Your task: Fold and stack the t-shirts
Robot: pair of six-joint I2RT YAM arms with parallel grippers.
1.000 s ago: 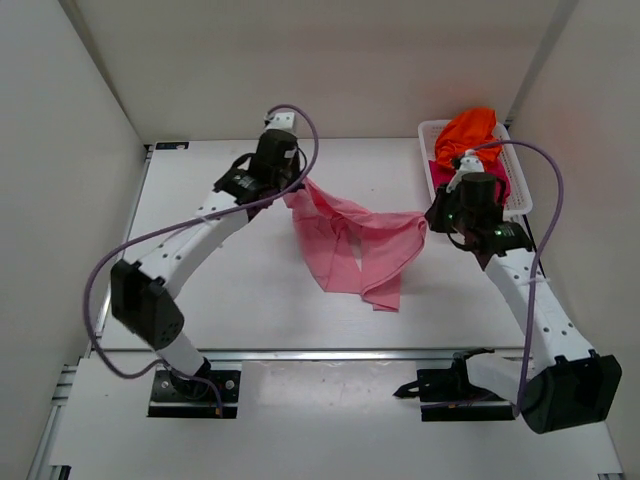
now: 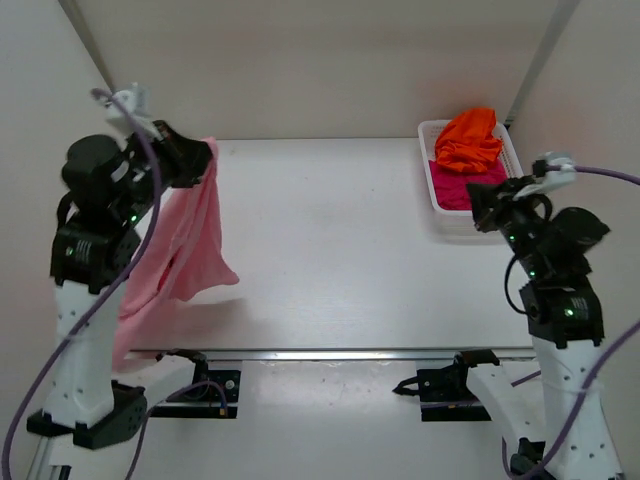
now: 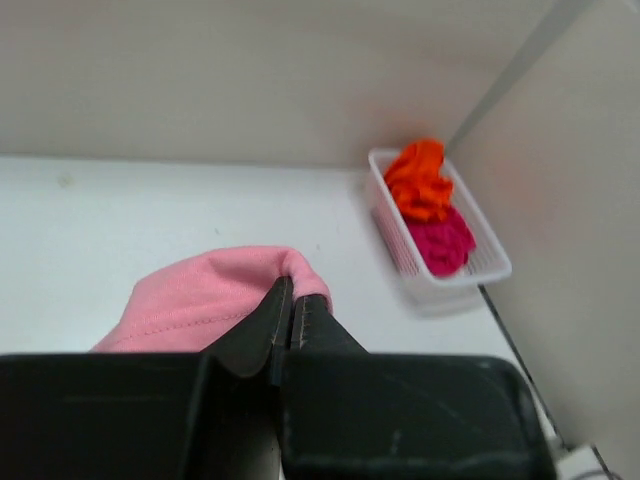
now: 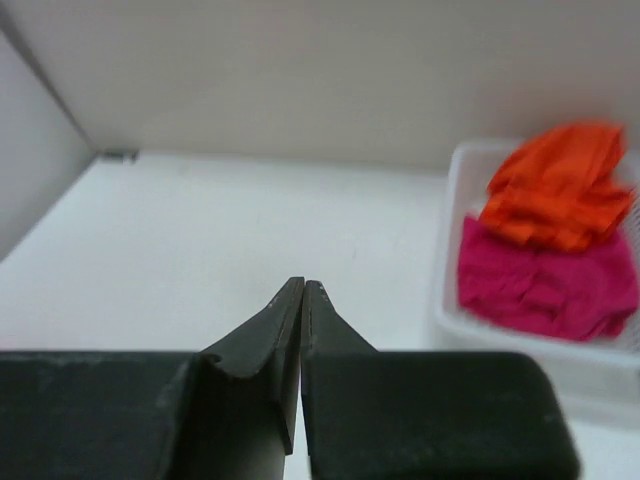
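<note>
A pink t-shirt (image 2: pixel 190 245) hangs from my left gripper (image 2: pixel 207 160) at the left of the table, its lower part partly hidden behind the left arm. In the left wrist view, the pink cloth (image 3: pixel 215 290) is pinched at the tips of the left fingers (image 3: pixel 262 330). My right gripper (image 2: pixel 478 208) is at the right, seen from above beside the front of the basket. The right wrist view shows its fingers (image 4: pixel 262 340) shut together, nothing between them.
A white basket (image 2: pixel 430 180) stands at the back right, holding an orange cloth (image 2: pixel 468 140) on top of a magenta cloth (image 2: pixel 466 190). The table (image 2: pixel 330 250) is bare through the middle. Walls close off the back and sides.
My left gripper has carried the pink shirt far to the left. The shirt's other end, earlier at the right gripper, came free and swung left. The right gripper moved right.
</note>
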